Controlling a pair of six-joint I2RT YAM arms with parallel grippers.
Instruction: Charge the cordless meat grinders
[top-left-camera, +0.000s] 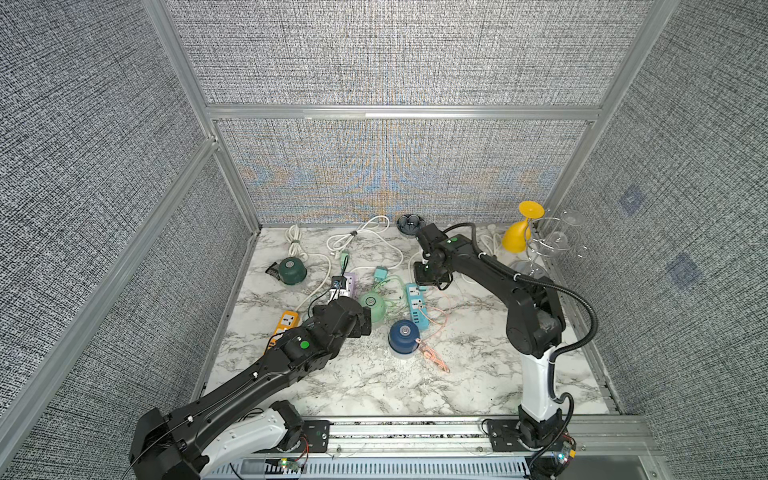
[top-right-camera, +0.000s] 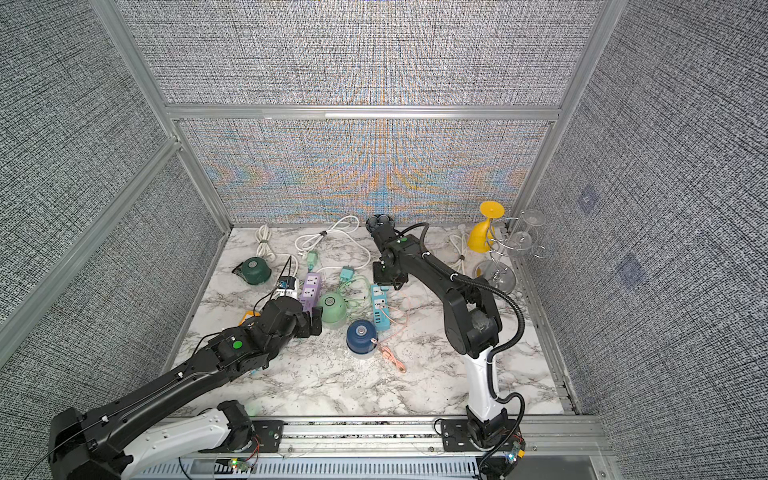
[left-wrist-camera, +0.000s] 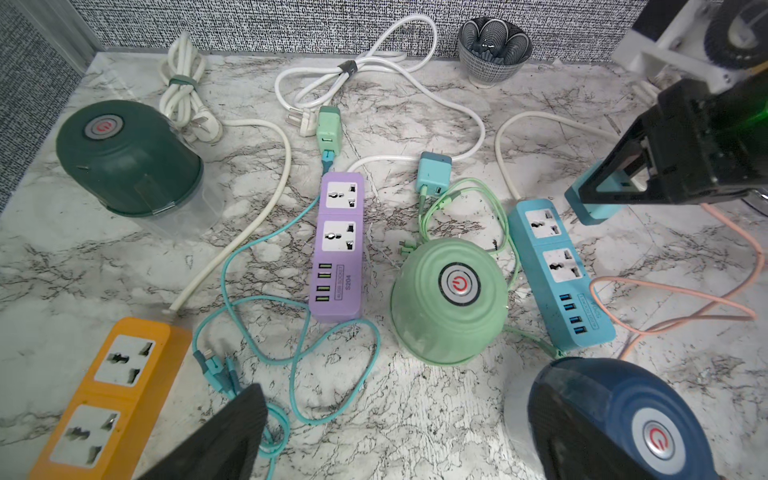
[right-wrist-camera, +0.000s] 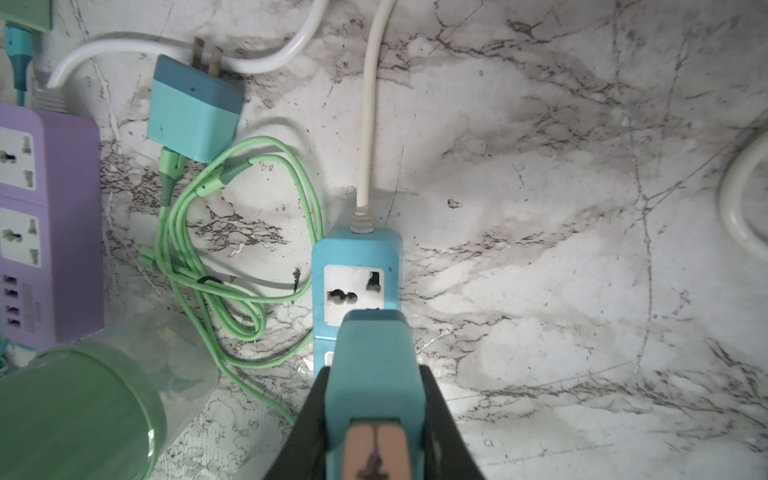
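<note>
My right gripper is shut on a teal charger (right-wrist-camera: 374, 360) with a pink plug in its near end. In the left wrist view the charger (left-wrist-camera: 596, 200) is off the table, beside the far end of the blue power strip (left-wrist-camera: 560, 272). My left gripper stands open and empty, its blurred fingers (left-wrist-camera: 232, 436) spread over bare marble. Ahead of it sits the light green grinder (left-wrist-camera: 450, 300). The navy grinder (left-wrist-camera: 632, 416) stands at the near right, partly behind a finger; the dark green grinder (left-wrist-camera: 128, 156) is at the far left.
Beside the light green grinder lie a purple strip (left-wrist-camera: 340, 240) and a loose teal charger (right-wrist-camera: 194, 108) on a green cable. An orange strip (left-wrist-camera: 112, 400) is at the left. A small bowl (top-left-camera: 409, 224) and a yellow goblet (top-left-camera: 516, 236) stand at the back.
</note>
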